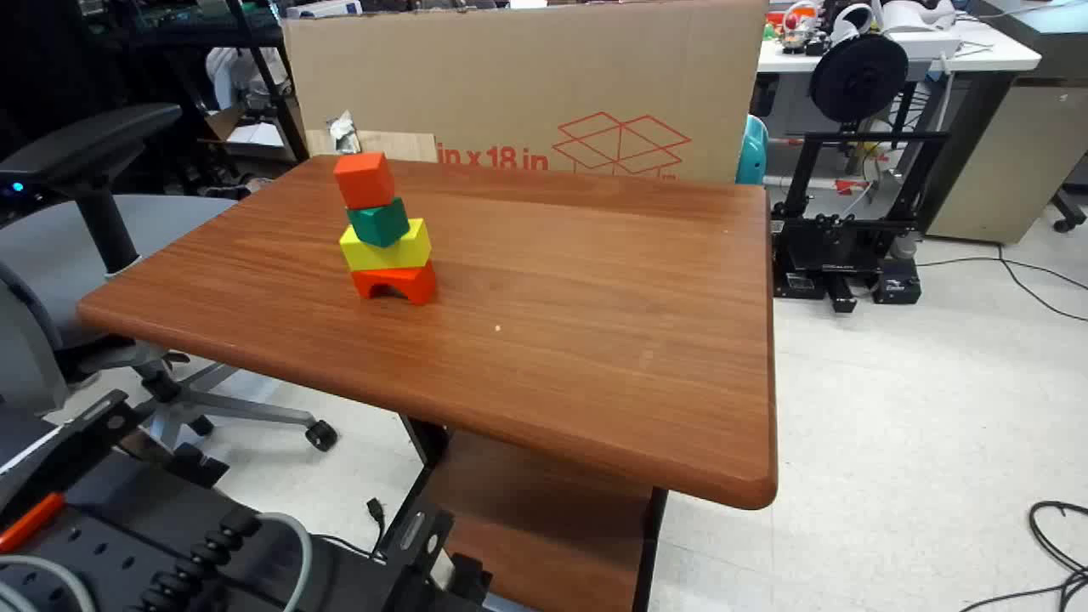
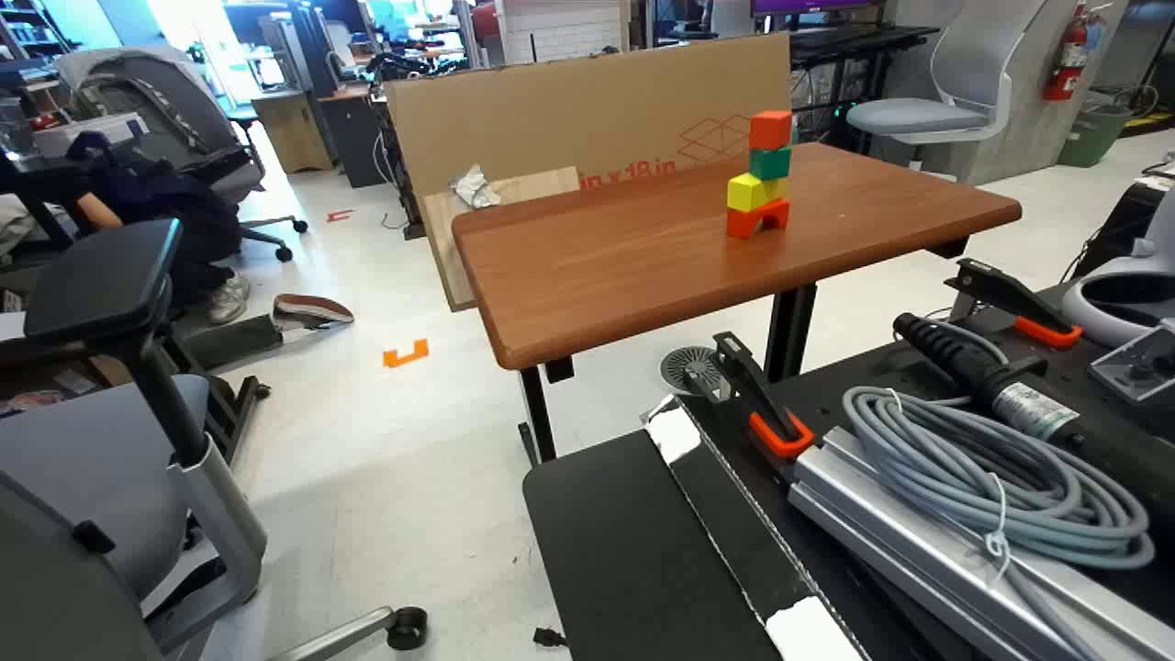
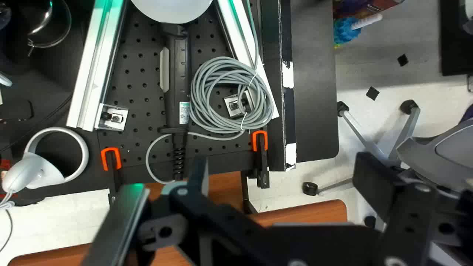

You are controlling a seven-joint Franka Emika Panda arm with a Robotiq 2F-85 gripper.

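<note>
A tower of blocks stands on the brown table: an orange-red arch (image 1: 395, 284) at the bottom, a yellow block (image 1: 387, 245) on it, then a green block (image 1: 378, 221), with an orange-red block (image 1: 364, 180) on top. The pieces are somewhat offset and turned against each other, yet the tower is upright. The same tower with its yellow block (image 2: 754, 192) appears in exterior view 2. Only the wrist view has my gripper; its dark fingers are spread wide, nothing between them. No block shows in that view, so the gripper is away from the tower.
Most of the tabletop (image 1: 592, 326) is bare. A cardboard sheet (image 1: 510, 71) stands along its far edge. Below my gripper lies a black perforated bench with a coiled grey cable (image 3: 230, 93), metal rails and orange-tipped clamps (image 3: 260, 142). Office chairs stand around.
</note>
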